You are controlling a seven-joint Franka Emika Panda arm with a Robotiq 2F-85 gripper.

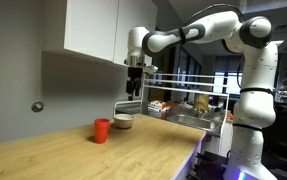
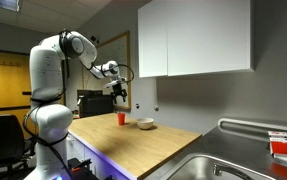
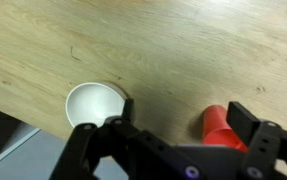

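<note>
A red cup (image 1: 101, 130) stands on the wooden table, with a pale bowl (image 1: 124, 121) a short way off. High above the tabletop hangs my gripper (image 1: 133, 90), clear of both. Seen from the other side, the cup (image 2: 121, 119) and the bowl (image 2: 145, 123) rest near the table's far end, below the gripper (image 2: 120, 98). Looking down in the wrist view, the bowl (image 3: 93, 105) is at lower left and the cup (image 3: 217, 126) at lower right, partly covered by the gripper. The gripper is open, its fingertips wide apart with tabletop and part of the red cup showing between them.
A sink (image 2: 208, 167) lies beside the table, with a wire rack (image 1: 188, 83) near it. White cabinets (image 1: 93, 30) overhang the back of the table. The table's wooden surface (image 1: 43, 158) is otherwise bare.
</note>
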